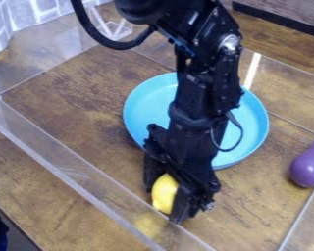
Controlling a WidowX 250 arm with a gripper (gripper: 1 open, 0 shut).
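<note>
My black gripper [176, 186] is low over the wooden table, shut on a yellow object [164, 194] that is mostly hidden by the fingers. Behind the gripper sits a light blue plate [142, 113], partly covered by the arm. A purple eggplant-like object [308, 164] lies at the right edge.
Clear plastic walls [62, 162] run along the left and front of the work area, close to the gripper. Bare wooden table [62, 98] fills the left side.
</note>
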